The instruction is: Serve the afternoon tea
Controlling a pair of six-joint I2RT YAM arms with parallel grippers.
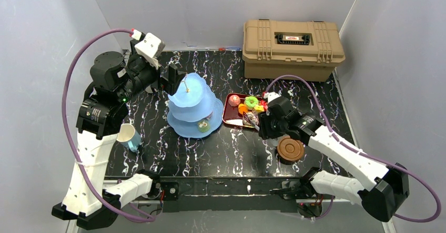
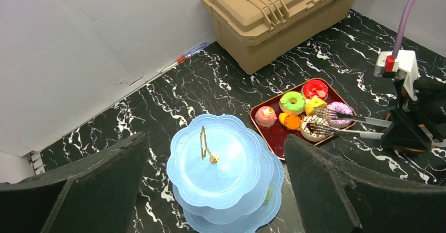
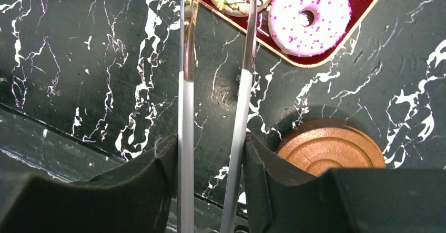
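The tongs are squeezed between the fingers of my right gripper, their two arms spread apart. In the left wrist view their tips hover at the white striped donut and pink donut; nothing shows pinched between them. A red tray bears a green donut, a red donut, a yellow star-shaped piece, an orange piece and a pink cake. Above the blue tiered stand, my left gripper is open and empty. A greenish treat sits on the stand's bottom tier.
A light-blue cup stands upright beside the left arm. In front of the tray, close to the right arm, is a round brown lid. The tan case fills the back right. Bare counter lies front centre.
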